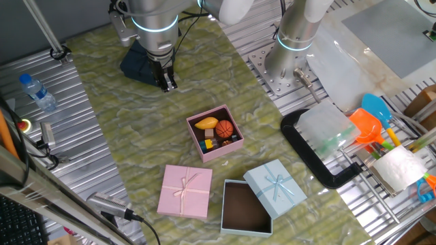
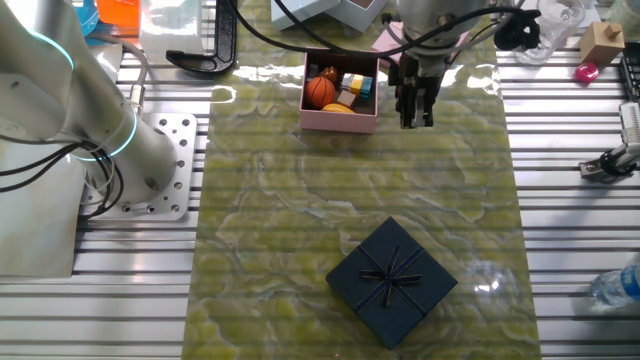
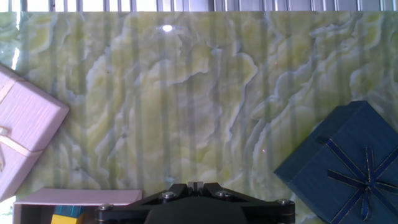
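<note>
My gripper hangs over the mat, between the dark blue box and the open pink box. In the wrist view the gripper looks shut, its tips together with nothing visible between them. The pink box holds a yellow mango-like toy, a small basketball and several small blocks. Its pink lid with a ribbon bow lies flat beside it. A light blue lid leans across one edge of an empty, brown-lined box. The dark blue box is covered, with a bow on top.
Beside the mat stand a black clamp-like frame, a translucent container, and orange and blue scoops. A water bottle rests on the slatted metal surface. Bare mat lies between the pink and dark blue boxes.
</note>
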